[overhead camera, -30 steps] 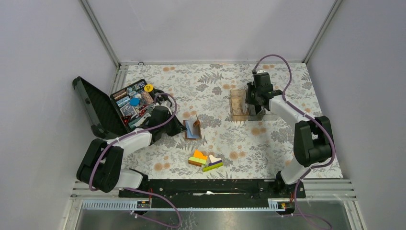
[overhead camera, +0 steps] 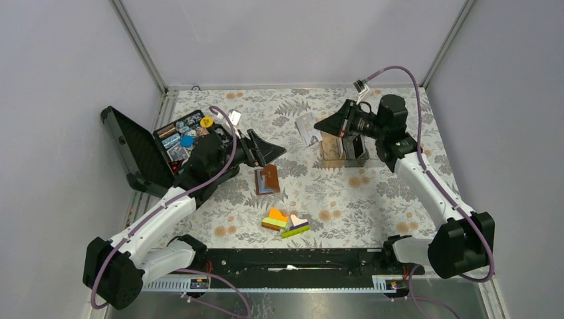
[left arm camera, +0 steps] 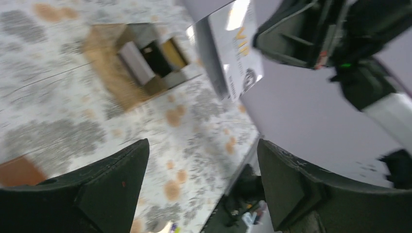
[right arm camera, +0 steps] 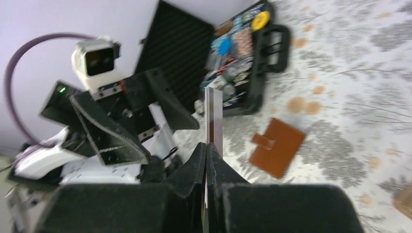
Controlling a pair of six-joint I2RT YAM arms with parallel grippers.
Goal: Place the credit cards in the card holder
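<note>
My right gripper is shut on a thin white card, seen edge-on between its fingers in the right wrist view and hanging in the air in the left wrist view. My left gripper is raised, fingers apart with nothing between them, facing that card. Below it on the table lies the brown leather card holder, with a bluish piece visible in it; in the right wrist view it lies flat. A box with dark and light slabs sits under the right gripper.
An open black case of small items lies at the left. Several coloured blocks lie at the front middle. The table's middle and back are mostly clear.
Both arms have risen, the left moving right and away from the card holder, the right lifting the card from over the box and swinging it leftward.
</note>
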